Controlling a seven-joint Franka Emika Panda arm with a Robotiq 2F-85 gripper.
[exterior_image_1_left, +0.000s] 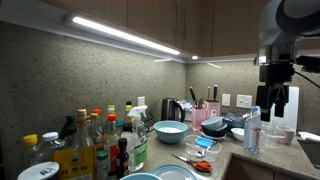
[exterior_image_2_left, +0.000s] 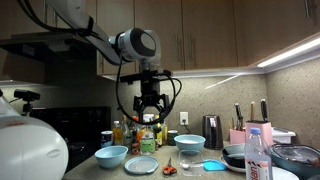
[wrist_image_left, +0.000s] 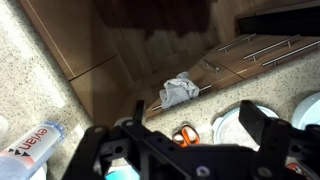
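Note:
With its two fingers spread wide apart, my gripper looks down over the counter edge in the wrist view, nothing between them. A crumpled pale cloth shows just beyond the fingers, by the drawer fronts. Orange-handled scissors lie on the counter. Beside them is a pale plate, partly covered by a finger. An Evian water bottle appears at the lower left; it stands upright on the counter in exterior view 2. The gripper hangs well above the counter there.
Several bottles line the wall at the left. A blue bowl, a clear container, a kettle and a pink knife holder stand farther back. Wooden cupboards hang overhead.

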